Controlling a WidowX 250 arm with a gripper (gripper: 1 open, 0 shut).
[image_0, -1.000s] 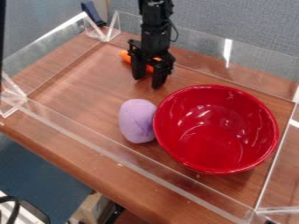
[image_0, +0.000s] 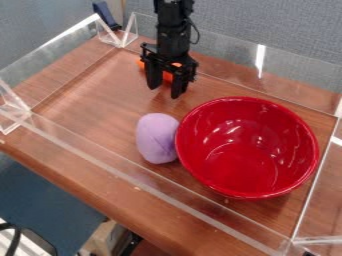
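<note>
My black gripper (image_0: 166, 78) reaches down from the top centre, low over the back of the wooden table, at an orange object (image_0: 144, 67) that is mostly hidden behind it. Whether the fingers are closed on it is hard to see. A purple egg-shaped object (image_0: 156, 138) lies nearer the front, at the left side of a large red bowl (image_0: 247, 145) on the right.
Clear plastic walls surround the wooden table (image_0: 83, 110). The left part of the surface is bare, as is a strip behind the bowl. A grey backdrop stands behind.
The gripper has shifted slightly over the past second, and less of the orange object shows to its left. The bowl and purple object are unmoved.
</note>
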